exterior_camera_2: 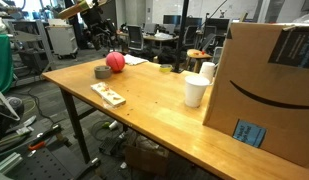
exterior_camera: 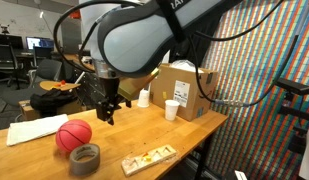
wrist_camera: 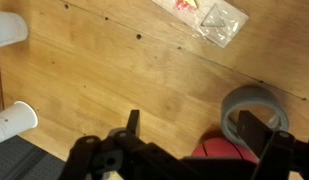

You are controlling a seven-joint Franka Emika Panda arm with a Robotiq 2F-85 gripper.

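My gripper (exterior_camera: 117, 109) hangs above the table, open with nothing between its fingers; its two dark fingertips stand wide apart in the wrist view. A red ball (exterior_camera: 73, 136) sits at the left of the table in exterior view 1. In front of it lies a grey tape roll (exterior_camera: 86, 169). Seen from the wrist, the tape roll (wrist_camera: 230, 115) and the ball (wrist_camera: 220, 149) are near the right finger, partly covered by the gripper. A pale wooden tray (exterior_camera: 149, 160) holding small bits lies near the table's front edge.
A white cup (exterior_camera_2: 195, 91) stands close to a large cardboard box (exterior_camera_2: 262, 95); another white cup (exterior_camera_2: 207, 70) is behind it. A white sheet (exterior_camera: 32, 131) and a yellow item (exterior_camera_2: 165, 68) lie farther back. The table's middle is clear.
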